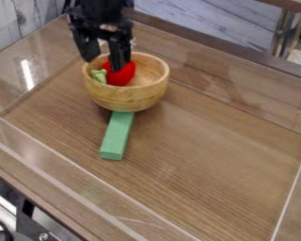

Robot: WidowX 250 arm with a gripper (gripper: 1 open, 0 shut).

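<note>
A wooden bowl [129, 94] holds a red object [121, 72] and a small green piece [99, 76]. My dark gripper [102, 49] is above the left back part of the bowl. Its fingers stand apart, and nothing shows clearly between them. A long green bar [117, 135] lies on the table in front of the bowl, reaching under or against its near side.
The wooden table [210, 165] is clear to the right and front. A raised wooden ledge runs along the back right. A pale wall stands at the back left.
</note>
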